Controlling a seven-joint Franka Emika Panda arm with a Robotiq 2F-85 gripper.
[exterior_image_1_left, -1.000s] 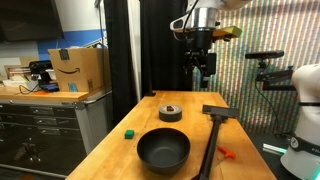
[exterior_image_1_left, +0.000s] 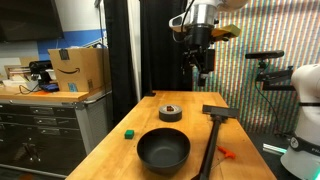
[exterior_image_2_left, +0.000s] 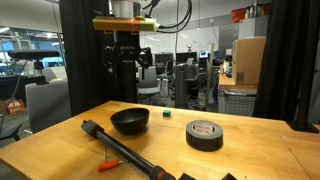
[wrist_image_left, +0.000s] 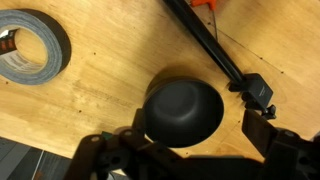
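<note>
My gripper (exterior_image_1_left: 197, 74) hangs high above the table with its fingers pointing down. In the wrist view its two dark fingers stand wide apart, with nothing held between them. Below it a black bowl (wrist_image_left: 184, 112) rests upright on the wooden table, and it looks empty. A small green block (exterior_image_1_left: 129, 134) lies beside the bowl; exterior view 2 also shows this block (exterior_image_2_left: 166, 113) behind the bowl (exterior_image_2_left: 130, 121). A roll of grey tape (exterior_image_2_left: 191, 135) lies flat, apart from the bowl.
A long black bar (exterior_image_1_left: 210, 146) lies across the table near the bowl, with a red-orange tool (exterior_image_2_left: 122, 165) beside it. Cardboard boxes (exterior_image_1_left: 76, 68) stand on a side cabinet. Bare tabletop (exterior_image_2_left: 262, 142) extends beyond the tape.
</note>
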